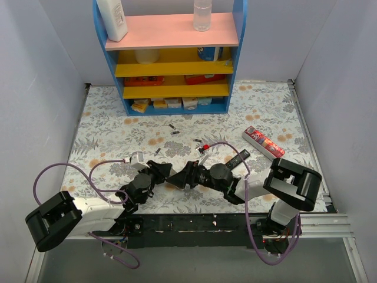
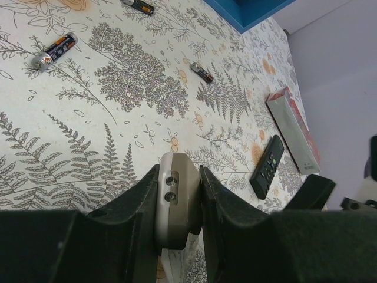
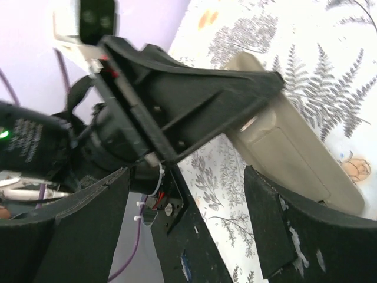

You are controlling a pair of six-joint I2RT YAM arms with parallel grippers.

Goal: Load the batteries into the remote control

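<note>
A pale grey-beige remote (image 2: 177, 188), its two round metal contacts facing up, is clamped between the dark fingers of my left gripper (image 1: 165, 171). In the right wrist view, the broad back of this remote (image 3: 294, 156) slants down to the right, with a left finger (image 3: 235, 88) across its upper end. My right gripper is open beside the remote, with nothing seen gripped between its fingers. Loose batteries lie on the patterned table: one battery (image 2: 56, 51) at left, another battery (image 2: 138, 6) at the top edge, and a smaller-looking battery (image 2: 202, 72) further right.
A second remote, black (image 2: 268, 168), lies on the table near a red-and-white box (image 1: 263, 142). At the back stands a blue shelf unit (image 1: 126, 106) with several items. Table between the shelf and the grippers is mostly clear, apart from the batteries.
</note>
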